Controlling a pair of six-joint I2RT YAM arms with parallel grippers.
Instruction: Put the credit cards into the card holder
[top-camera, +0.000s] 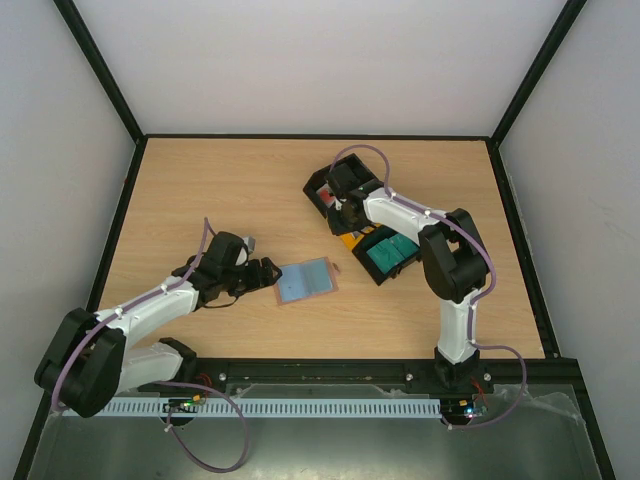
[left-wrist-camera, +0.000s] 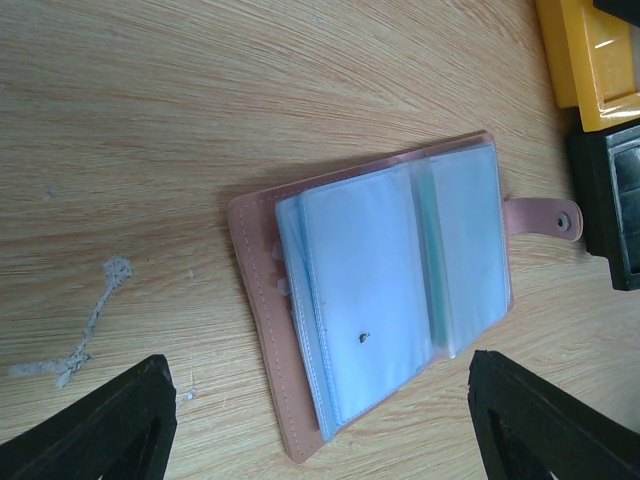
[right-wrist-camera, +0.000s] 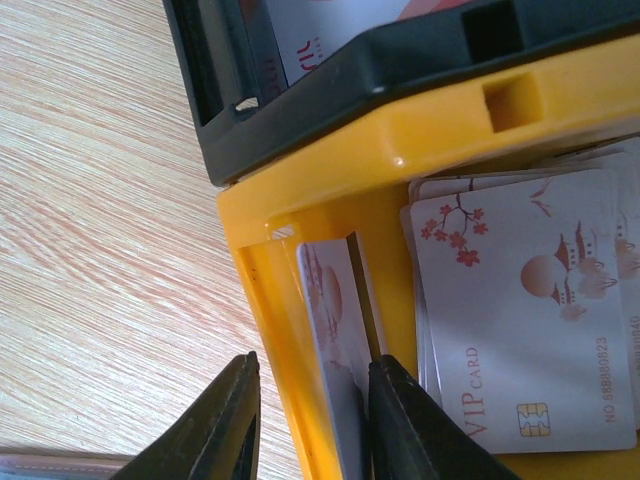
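The card holder (left-wrist-camera: 375, 290) lies open on the table, a pink cover with clear bluish sleeves and a snap strap (left-wrist-camera: 545, 218). My left gripper is open beside it, with nothing gripped. Over the yellow bin (right-wrist-camera: 270, 300), my right gripper stands part open. One white card (right-wrist-camera: 335, 320) tilts up on edge between its fingers, close against the right finger (right-wrist-camera: 400, 415); a gap shows on the left side. A stack of white VIP cards (right-wrist-camera: 520, 310) lies flat in the same bin.
A black bin (right-wrist-camera: 370, 75) with a red and white card adjoins the yellow one. Another black bin (top-camera: 372, 262) holds green cards (top-camera: 393, 252). Bare table lies left of the bins and behind the holder.
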